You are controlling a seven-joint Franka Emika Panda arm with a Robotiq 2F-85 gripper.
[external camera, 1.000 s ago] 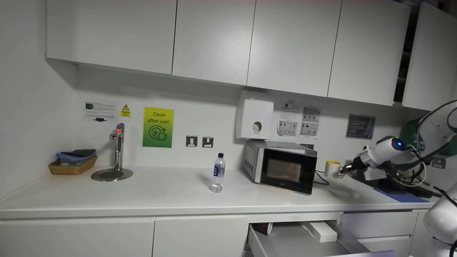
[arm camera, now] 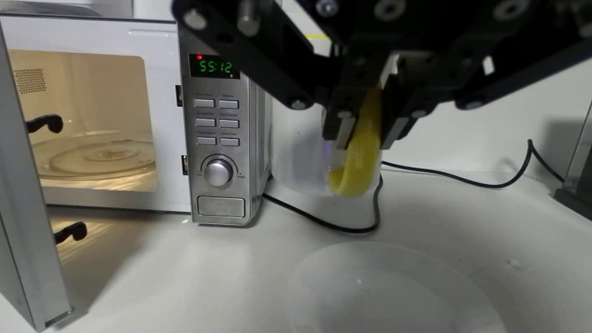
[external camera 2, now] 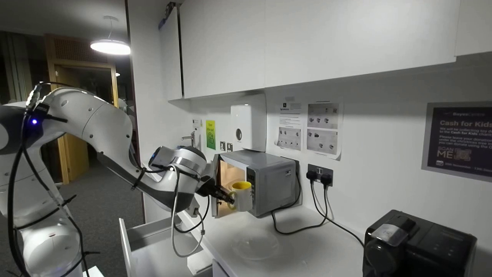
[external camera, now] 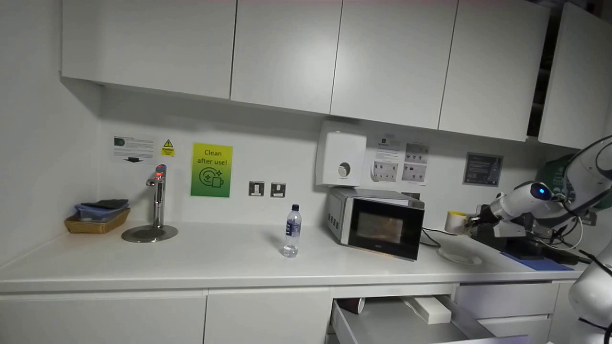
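Note:
A white mug (external camera 2: 244,200) with a yellow inside hangs upright above the counter, and my gripper is shut on its yellow handle (arm camera: 359,166). In the wrist view the fingers cover the mug's upper part. Below the mug a clear, whitish plate (external camera 2: 255,244) lies flat on the counter. Left of the mug in the wrist view stands the silver microwave (arm camera: 219,191), its door (arm camera: 33,222) swung open. Its lit cavity shows a glass turntable (arm camera: 102,156) with no dish on it.
A water bottle (external camera: 292,232) stands left of the microwave. Beneath the counter a drawer (external camera: 390,327) is pulled out. Power cables (external camera 2: 302,231) trail behind the plate, and a black coffee machine (external camera 2: 415,244) occupies the near right. Counter between bottle and tap (external camera: 158,198) is clear.
In exterior view 1, the gripper and held mug have shifted right and slightly up, away from the microwave. The handle now looks more hidden there. Microwave, bottle and drawer stay put.

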